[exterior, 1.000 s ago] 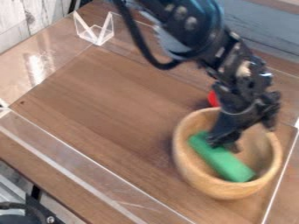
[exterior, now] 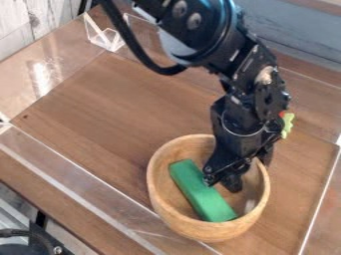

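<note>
A wooden bowl (exterior: 177,213) sits on the table's right half, toward the front. A green block (exterior: 200,191) lies inside it, along its left side. My black gripper (exterior: 229,178) is lowered into the bowl at its back right, just beside the block's upper end. The fingertips are small and dark, and whether they grip the bowl, the block or nothing cannot be told.
A small green and red object (exterior: 286,124) is partly hidden behind the arm on the right. A white angular frame (exterior: 107,32) stands at the back left. The wooden table (exterior: 94,110) is clear on the left and middle.
My gripper and the bowl with the green block in it have moved leftward together across the table. The small object behind the arm has come more into view.
</note>
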